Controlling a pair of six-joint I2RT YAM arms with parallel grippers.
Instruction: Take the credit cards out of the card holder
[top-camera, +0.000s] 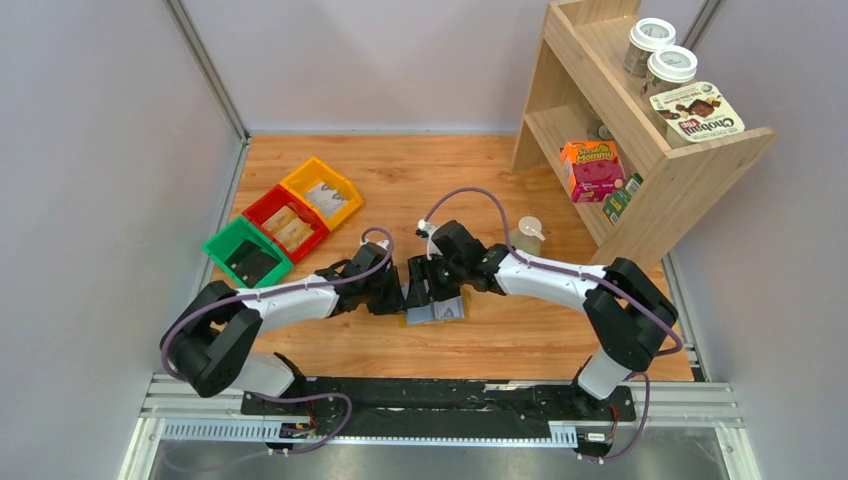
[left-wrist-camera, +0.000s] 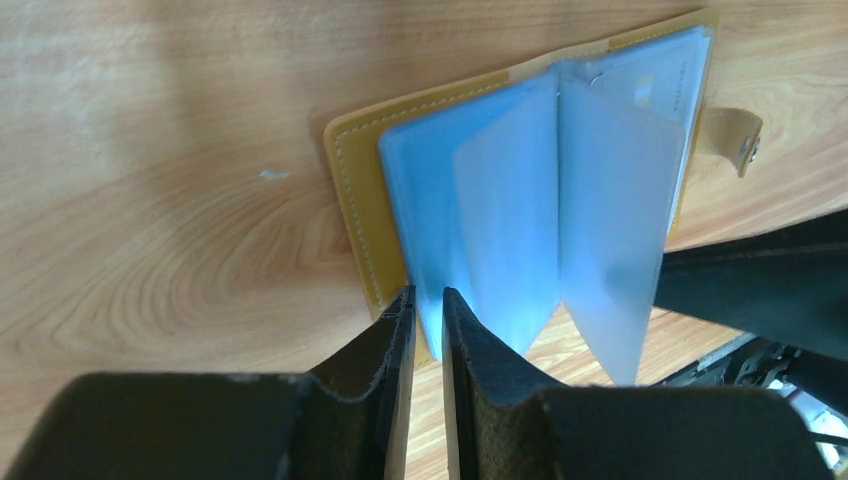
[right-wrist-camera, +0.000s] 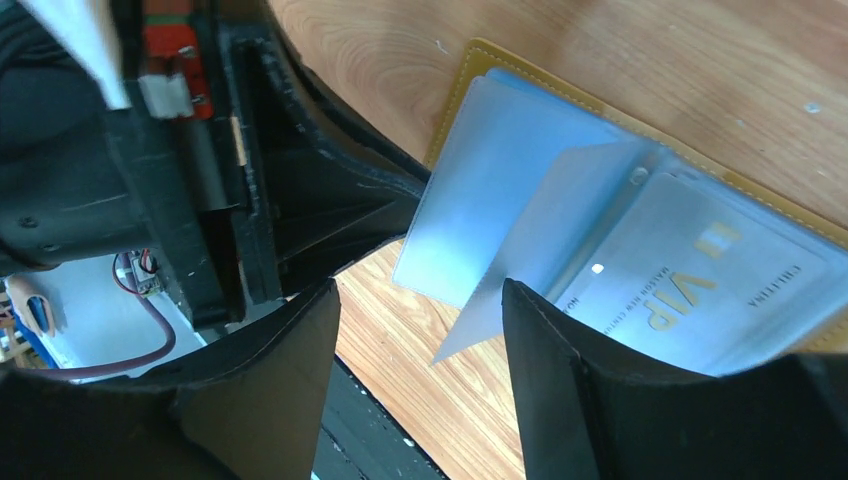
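The card holder (top-camera: 435, 313) lies spread out on the wooden table, a tan stitched cover with clear bluish sleeves. A card printed "VIP" (right-wrist-camera: 683, 285) sits in its right half in the right wrist view. At the holder's left edge is my left gripper, its fingers nearly together with the tan cover's edge between them. One translucent sleeve leaf (right-wrist-camera: 540, 235) stands up from the fold. Over the holder's left half, close to the left gripper, my right gripper is part open; nothing is gripped between its fingers.
Green (top-camera: 228, 242), red (top-camera: 262, 207) and yellow (top-camera: 347, 186) bins stand at the back left. A lidded jar (top-camera: 527, 236) is behind the right arm, and a wooden shelf (top-camera: 640, 180) fills the back right. The front table is clear.
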